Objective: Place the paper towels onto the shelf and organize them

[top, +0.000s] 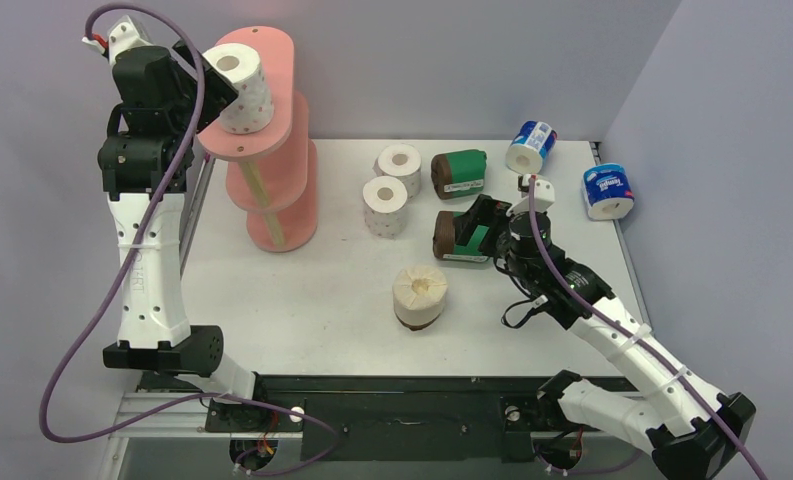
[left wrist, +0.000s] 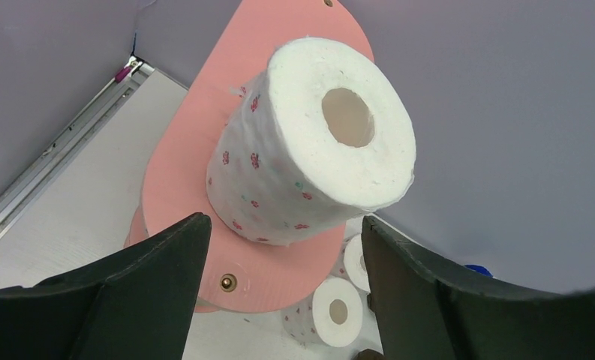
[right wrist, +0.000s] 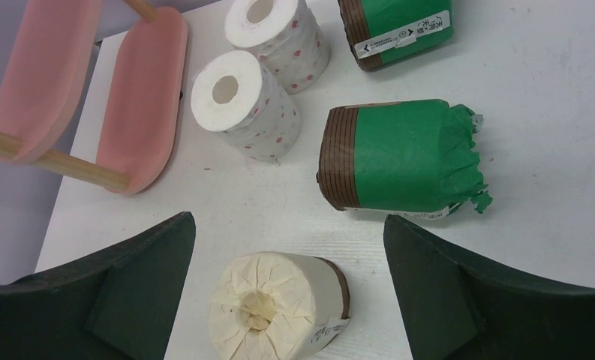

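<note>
On the top tier of the pink shelf (top: pixel 240 145) a white roll with small red prints (left wrist: pixel 256 172) stands upright. My left gripper is open beside and above it, fingers (left wrist: pixel 178 262) clear of the paper. Two similar rolls (top: pixel 386 205) (top: pixel 400 165) stand on the table right of the shelf. Two green-and-brown rolls, one farther back (top: pixel 462 172) and one nearer (right wrist: pixel 399 157), lie on their sides. A cream roll (right wrist: pixel 268 304) stands in front of them. My right gripper is open and empty above the table, near the closer green roll.
Two blue-and-white rolls (top: pixel 531 148) (top: pixel 608 192) are at the table's back right corner. The shelf's lower tiers (top: pixel 297 215) look empty where visible. Bare table (top: pixel 302 310) lies in front of the shelf and left of the cream roll.
</note>
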